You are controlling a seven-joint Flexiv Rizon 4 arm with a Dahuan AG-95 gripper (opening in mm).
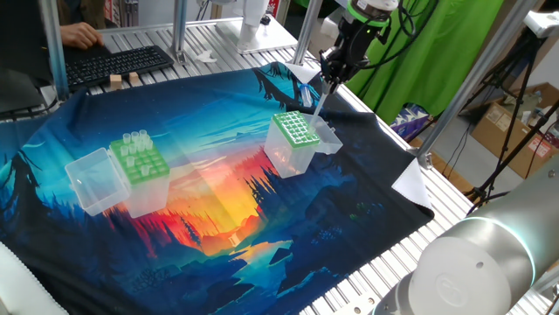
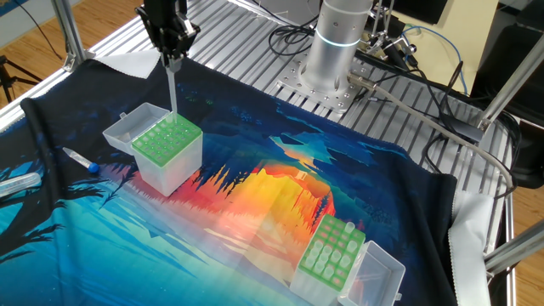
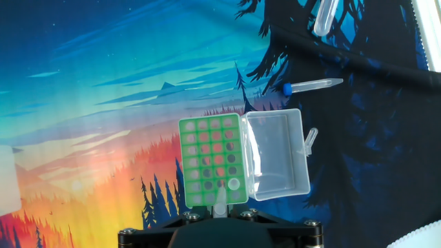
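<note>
My gripper (image 2: 172, 58) is shut on a long, translucent pipette tip (image 2: 172, 89), which points down, nearly upright. Its lower end meets the edge of the green-topped tip box (image 2: 167, 144) on the lid side; whether it sits in a hole, I cannot tell. That box (image 1: 291, 144) stands with its clear lid (image 3: 277, 155) open. In the wrist view the tip (image 3: 220, 201) shows over the box's near edge, and the fingers' contact with it is hidden. Most holes of the green rack (image 3: 211, 148) look empty, and one pale round top (image 3: 233, 184) stands out there.
A second green-topped box (image 1: 140, 166) holds several tips standing up, its lid (image 1: 94, 181) open. A blue-capped tube (image 3: 313, 85) and a larger clear tube (image 3: 325, 17) lie on the printed cloth. Bare cloth (image 1: 218, 210) separates the boxes.
</note>
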